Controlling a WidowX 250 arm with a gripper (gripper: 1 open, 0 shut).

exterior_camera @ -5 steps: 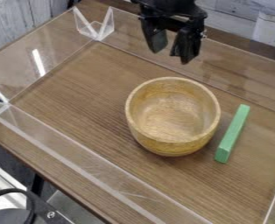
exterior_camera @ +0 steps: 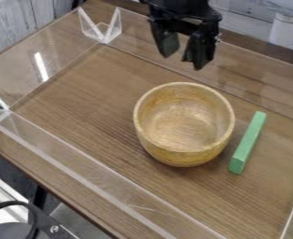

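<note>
My black gripper (exterior_camera: 182, 49) hangs at the top centre of the camera view, its fingers pointing down over the wooden table, above and behind an empty round tan bowl (exterior_camera: 183, 146). Its fingers stand part open, and I see nothing held between them. A long green block (exterior_camera: 246, 142) lies just right of the bowl.
A clear, angular plastic object (exterior_camera: 101, 28) stands at the upper left. Dark cables (exterior_camera: 34, 217) lie at the lower left edge. The left and lower middle of the table (exterior_camera: 75, 112) are free.
The gripper's fingers have shifted slightly. The bowl and green block have not moved.
</note>
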